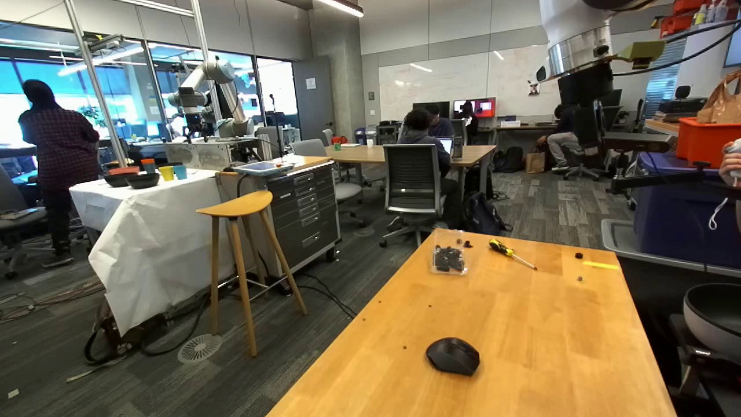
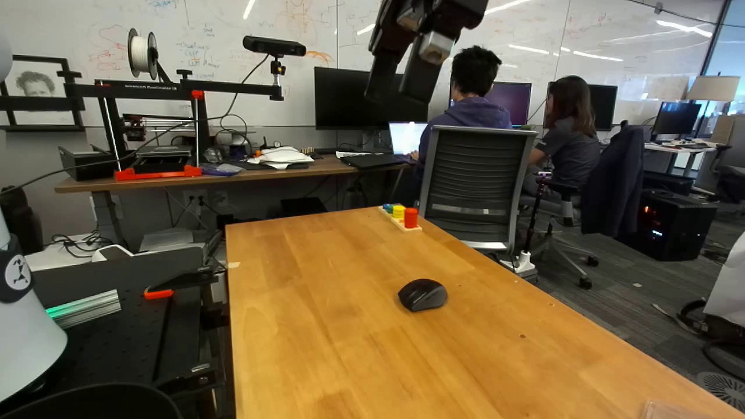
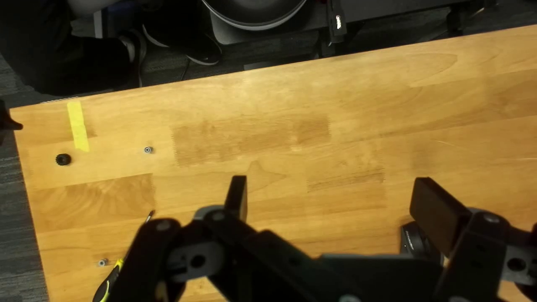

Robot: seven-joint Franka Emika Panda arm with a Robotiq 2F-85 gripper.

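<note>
My gripper is open high above the wooden table (image 3: 282,146), its two dark fingers wide apart and only bare wood visible between them. A black computer mouse (image 1: 452,355) rests on the tabletop, well below the gripper (image 2: 401,87) in the second exterior view. From the wrist, the mouse (image 3: 413,241) is partly hidden behind the right-hand finger. A yellow-and-black screwdriver (image 1: 512,254) lies toward the table's far end in the first exterior view; the left finger assembly covers part of that screwdriver (image 3: 111,281) in the wrist view.
Near the screwdriver are a clear box of black parts (image 1: 448,258), a yellow tape strip (image 3: 78,126) and a black knob (image 3: 63,159). A board with coloured pegs (image 2: 403,217) sits at another table end. A dark pan (image 1: 719,313) stands off the edge. Mid-table is mostly bare.
</note>
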